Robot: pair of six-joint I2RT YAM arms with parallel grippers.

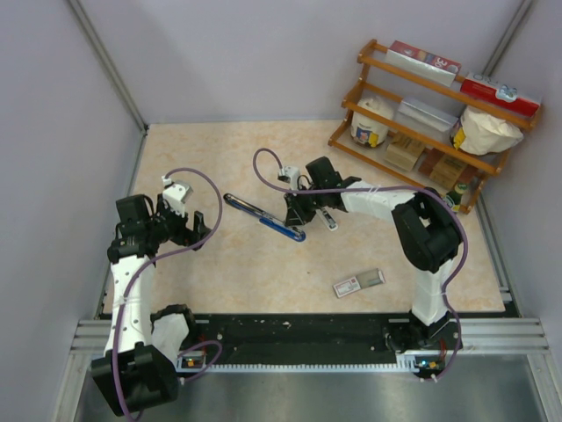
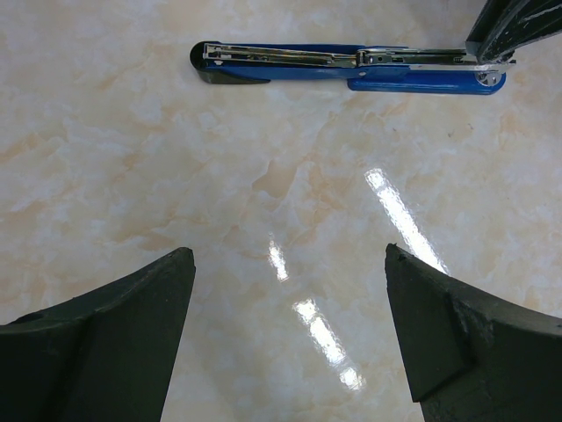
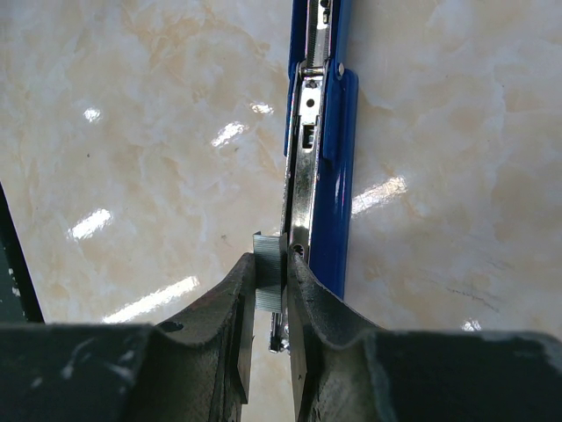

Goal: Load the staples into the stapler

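Note:
The blue stapler (image 1: 263,216) lies opened out flat on the table, its metal staple channel (image 3: 304,176) uncovered. A grey strip of staples (image 3: 269,272) sits between the fingertips of my right gripper, over the end of the channel. The strip nearly fills that gap; whether both pads press on it I cannot tell. Whether it rests in the channel is also unclear. In the left wrist view the right fingers (image 2: 500,35) reach down onto the stapler's end. My left gripper stands open and empty, well left of the stapler.
A small staple box (image 1: 359,282) lies at the front right. At the back right, a wooden rack (image 1: 413,119) holds boxes and tubs. A narrow pale piece (image 1: 328,220) shows beside the right gripper. The table's front middle is clear.

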